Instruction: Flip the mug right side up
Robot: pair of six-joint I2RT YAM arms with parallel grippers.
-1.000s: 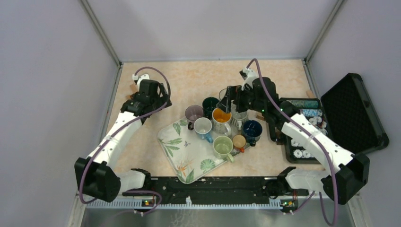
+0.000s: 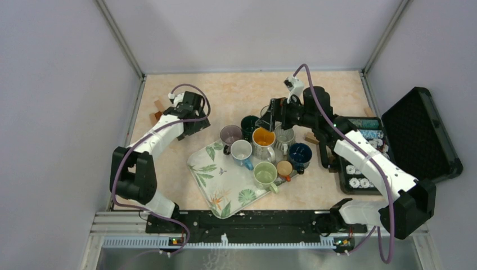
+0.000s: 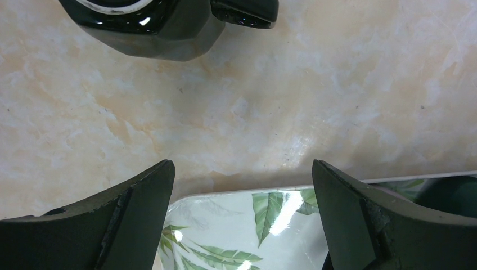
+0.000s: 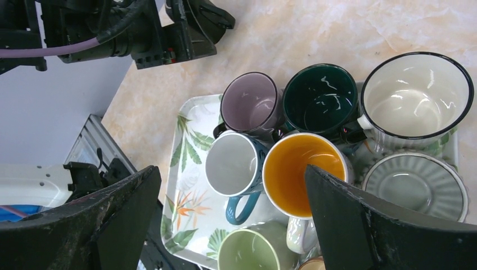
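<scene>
A dark glossy mug (image 3: 163, 34) with a handle rests on the table at the top of the left wrist view, only partly visible. My left gripper is open above the tray edge, nothing between its fingers. My right gripper is open over a group of upright mugs, among them a mauve (image 4: 247, 101), a dark green (image 4: 318, 95), a white-and-blue (image 4: 230, 163), an orange-lined (image 4: 298, 169) and a pale green mug (image 4: 247, 253).
The floral tray (image 2: 219, 191) holds the mugs, bare at its left. An open black case (image 2: 422, 129) stands at the right, small wooden blocks (image 2: 158, 105) at the left. The back of the table is fairly clear.
My left arm has moved right and its gripper slightly toward the table's middle. My right arm has shifted slightly up in the top view. The mugs are unchanged.
</scene>
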